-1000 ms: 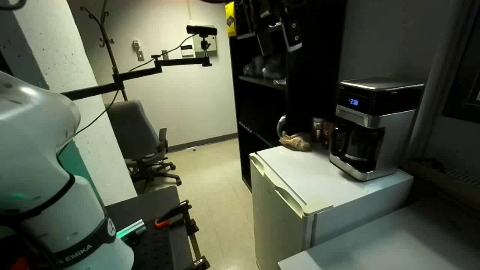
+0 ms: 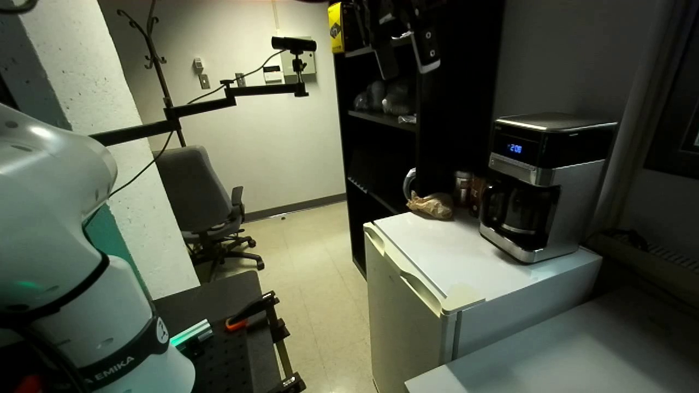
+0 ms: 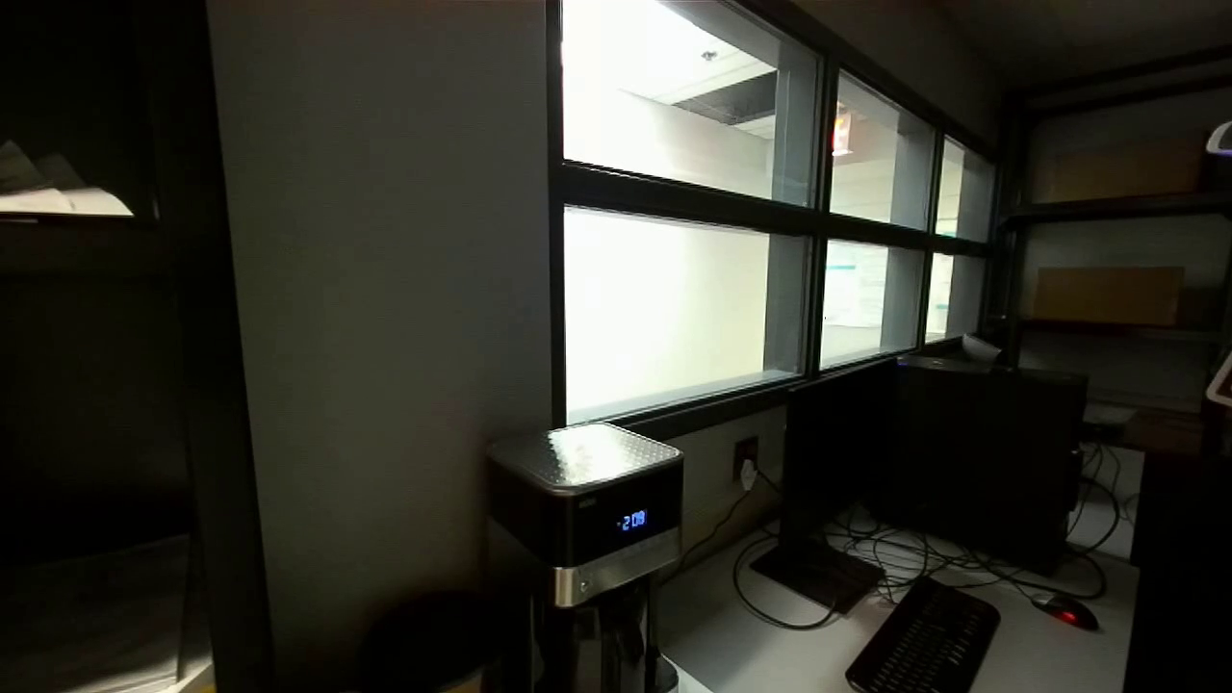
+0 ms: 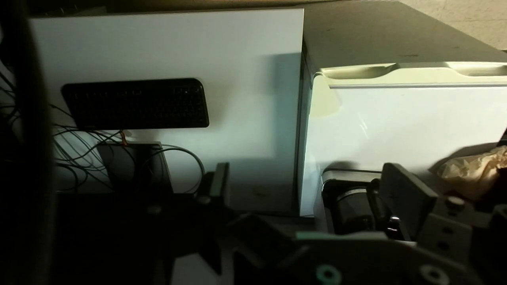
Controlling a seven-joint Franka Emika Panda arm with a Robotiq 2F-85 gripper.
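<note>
My gripper (image 2: 409, 64) hangs high at the top of exterior view 1, its two dark fingers apart and nothing between them. In the wrist view the same gripper is open, with one finger at left and the other at right over the coffee maker. The coffee maker (image 2: 552, 190), black and silver with a lit blue display, stands upright on the white mini fridge (image 2: 426, 242). Its glass carafe (image 2: 521, 209) sits inside. From exterior view 2 only the upper part of the coffee maker (image 3: 589, 508) shows clearly.
A crumpled brown bag (image 2: 432, 205) and jars (image 2: 463, 189) lie behind on the fridge, beside a dark shelf (image 2: 377, 157). The adjoining white desk (image 4: 247, 42) carries a black keyboard (image 4: 138, 104), cables and a monitor stand. The fridge's front half is clear.
My gripper sits very slightly higher in exterior view 1 than a second ago, its fingers still apart. The coffee maker and the fridge have not moved.
</note>
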